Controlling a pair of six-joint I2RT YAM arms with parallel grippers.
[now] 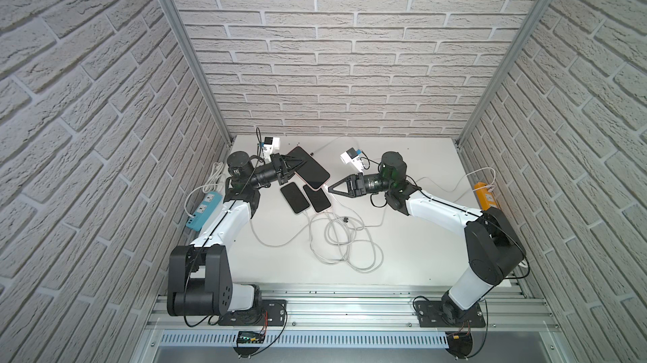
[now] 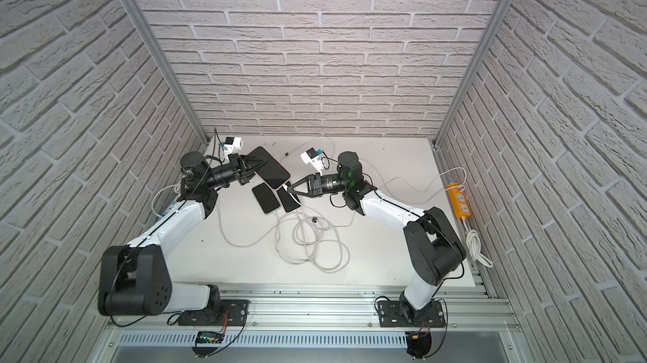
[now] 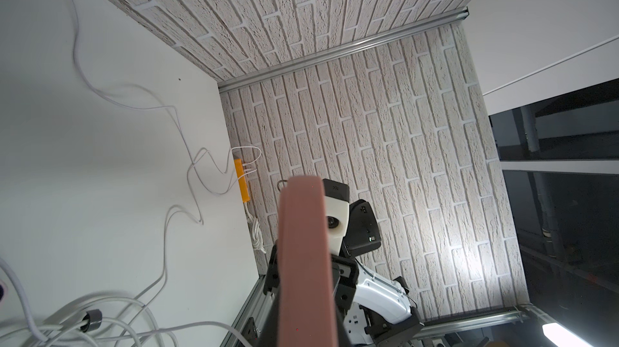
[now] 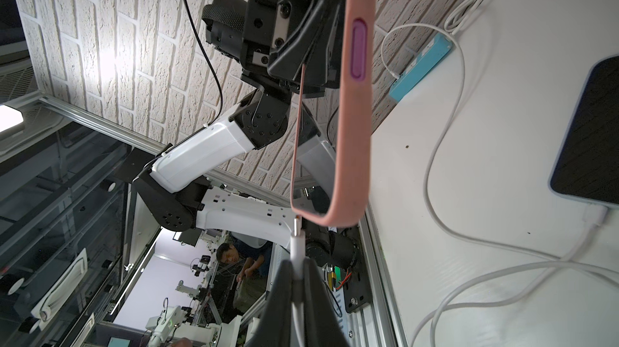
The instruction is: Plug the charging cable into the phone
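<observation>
My left gripper (image 1: pixel 290 162) is shut on a pink-cased phone (image 1: pixel 308 166), lifted and tilted; its pink edge (image 3: pixel 301 250) fills the lower middle of the left wrist view. My right gripper (image 2: pixel 291 187) is shut on a white charging cable's plug (image 4: pixel 298 244), whose metal tip sits very close to the phone's lower end in the right wrist view; whether it touches cannot be told. Two other dark phones (image 2: pixel 265 198) lie on the table below.
A blue power strip (image 1: pixel 205 211) stands at the left edge and an orange one (image 1: pixel 486 199) at the right. Coiled white cables (image 1: pixel 347 255) cover the table's front middle. The back and right middle are mostly clear apart from thin cables.
</observation>
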